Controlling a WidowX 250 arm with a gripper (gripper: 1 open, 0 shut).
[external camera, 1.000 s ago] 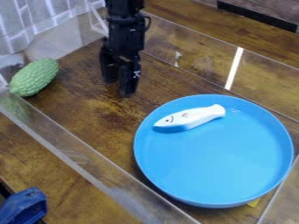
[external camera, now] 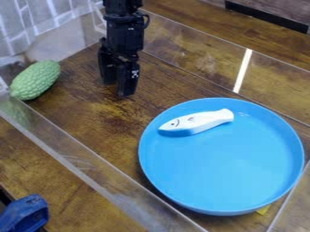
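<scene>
My black gripper (external camera: 120, 74) hangs at the top centre-left, low over the dark wooden surface (external camera: 97, 127); whether it is open or shut is hard to make out. To its left lies a green bumpy cucumber-like toy (external camera: 35, 79). To the lower right a large blue plate (external camera: 220, 181) holds a white fish-shaped object (external camera: 197, 121), apart from the gripper.
Clear plastic walls border the wooden area. A blue object (external camera: 22, 215) sits at the lower left outside the wall. The middle of the wooden floor, between gripper and plate, is free.
My gripper has shifted slightly to the left. The toy, plate and fish-shaped object have not moved.
</scene>
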